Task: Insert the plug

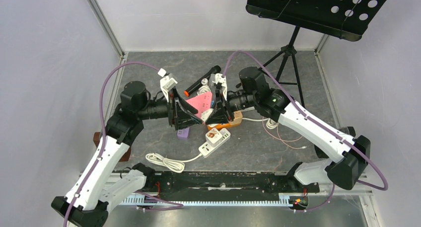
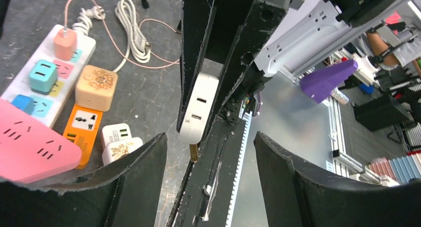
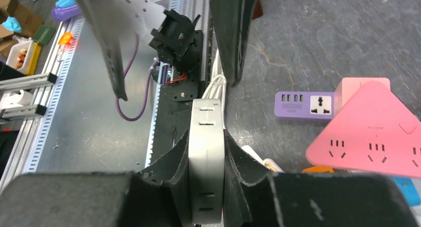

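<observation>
My right gripper [image 1: 214, 116] is shut on a white plug adapter, held in the air over the cluster of power strips; slots show on its face in the left wrist view [image 2: 198, 108]. My left gripper faces it with fingers apart on either side and nothing gripped between them. In the top view the left gripper [image 1: 184, 115] is close beside the right one. Below lie a pink triangular socket [image 3: 367, 135], a purple strip [image 3: 298, 105], an orange strip [image 2: 83, 132] and a white multicolour strip [image 2: 59, 80].
A white strip with a cube [image 1: 214, 142] and coiled cable lies at the front. A black cylinder [image 1: 201, 80] lies behind the cluster, and a black stand [image 1: 288, 53] stands at the back right. Bare floor shows at the left and front right.
</observation>
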